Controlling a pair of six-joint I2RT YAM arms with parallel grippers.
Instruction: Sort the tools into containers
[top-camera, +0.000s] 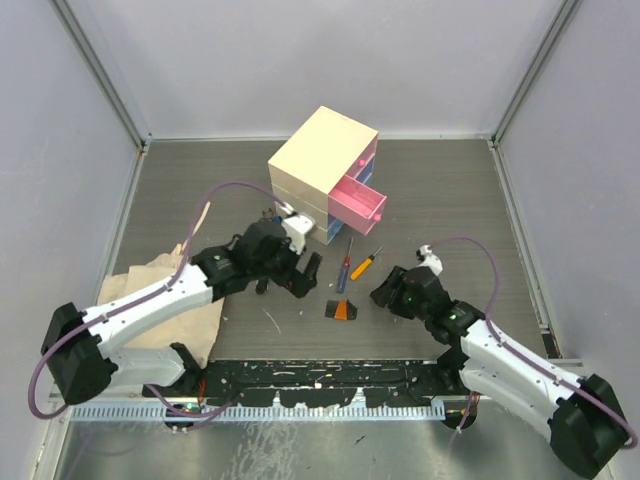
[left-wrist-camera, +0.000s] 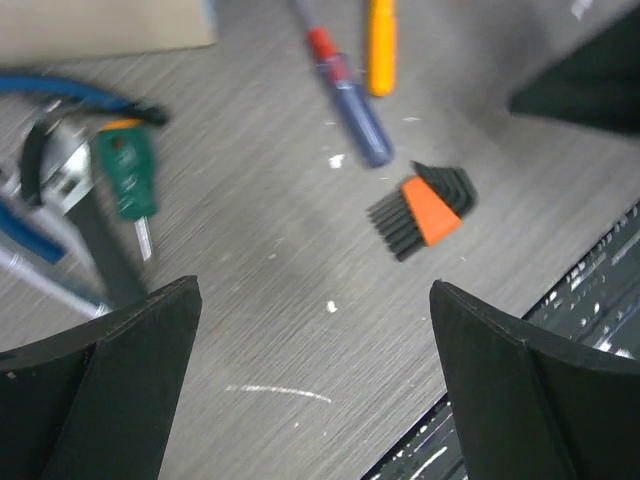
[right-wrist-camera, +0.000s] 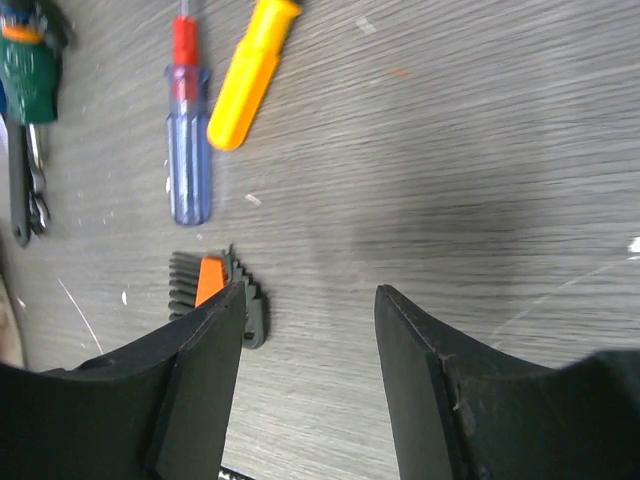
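A cream drawer box (top-camera: 322, 150) stands at the back with its pink drawer (top-camera: 356, 204) pulled out. On the floor before it lie a blue-and-red screwdriver (top-camera: 344, 270), a yellow-handled tool (top-camera: 364, 265) and a black tool with an orange band (top-camera: 341, 310). My left gripper (top-camera: 310, 273) is open above the floor, left of the screwdriver, with nothing between its fingers. My right gripper (top-camera: 384, 293) stands part open and empty, to the right of the orange-banded tool. The left wrist view also shows a green-handled screwdriver (left-wrist-camera: 127, 170) and a black-handled wrench (left-wrist-camera: 100, 235).
Blue-handled pliers (left-wrist-camera: 75, 92) lie beside the wrench, partly hidden by my left arm in the top view. Beige cloth (top-camera: 185, 310) covers the left floor. Bare floor is free right of the drawer.
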